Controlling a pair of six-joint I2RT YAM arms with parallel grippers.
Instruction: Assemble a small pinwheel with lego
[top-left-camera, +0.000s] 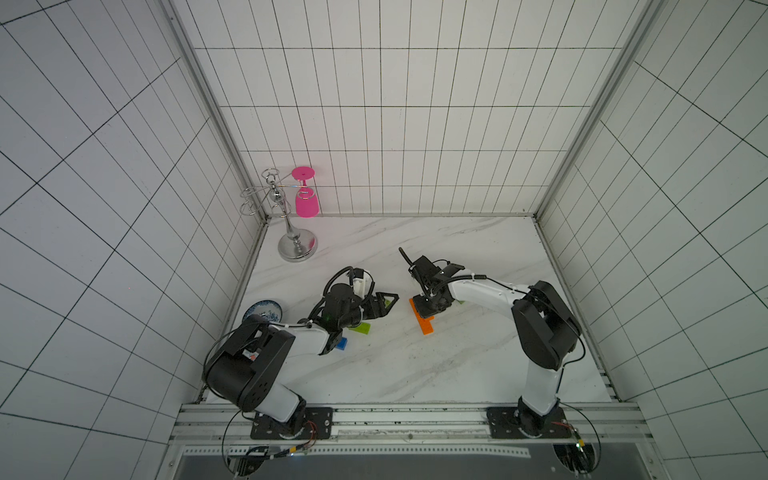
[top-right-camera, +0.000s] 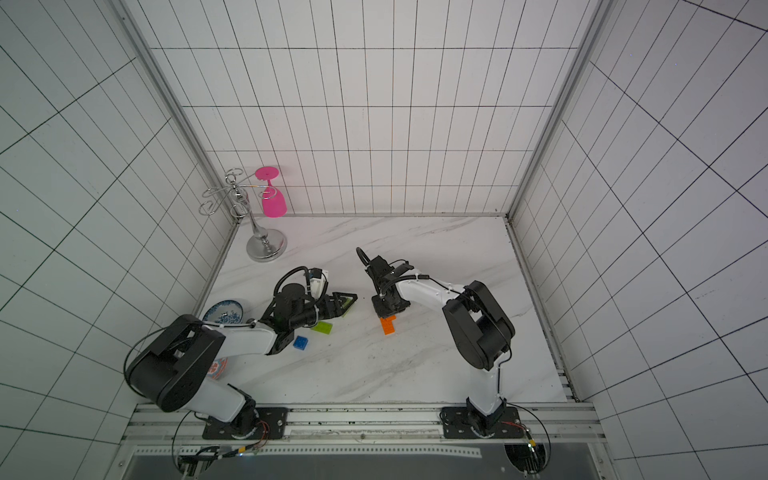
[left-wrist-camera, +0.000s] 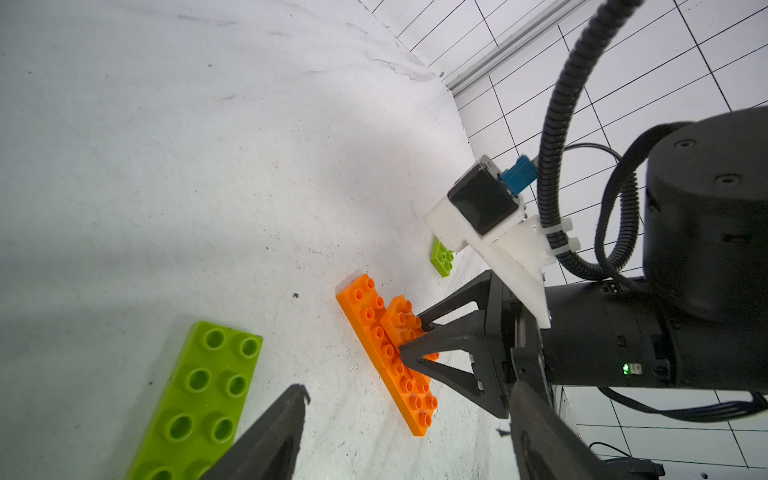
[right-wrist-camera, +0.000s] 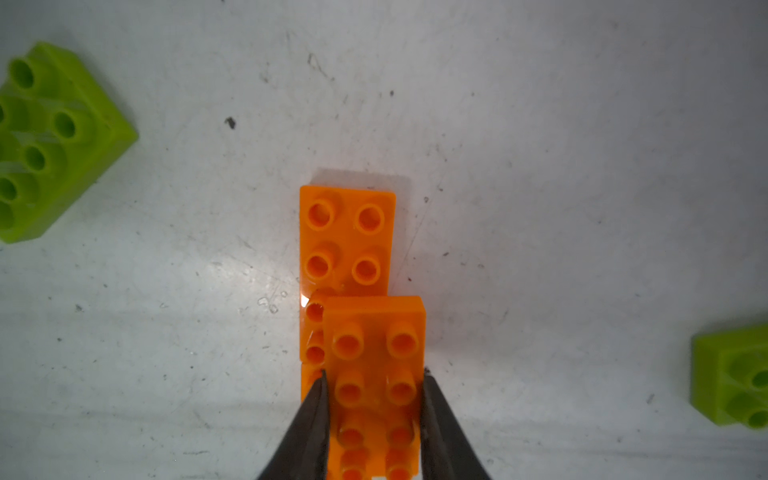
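My right gripper has its fingers pressed to both sides of an orange brick (right-wrist-camera: 374, 340). That brick sits over two orange bricks (right-wrist-camera: 345, 240) lying end to end on the table, covering their seam and shifted sideways; whether its studs are seated cannot be told. From the left wrist view, the upper orange brick (left-wrist-camera: 397, 320) is low against the long orange row (left-wrist-camera: 364, 308). My left gripper stands open to the left, nothing held between its fingers. A green brick (left-wrist-camera: 200, 384) lies on the table near its left finger.
Another green brick (left-wrist-camera: 441, 257) lies beyond the right gripper. Near the left arm are a green brick (top-left-camera: 362, 328) and a blue brick (top-left-camera: 341, 344). A blue-patterned plate (top-left-camera: 264, 310) and a metal stand (top-left-camera: 296, 244) with a pink glass (top-left-camera: 306, 201) occupy the left side.
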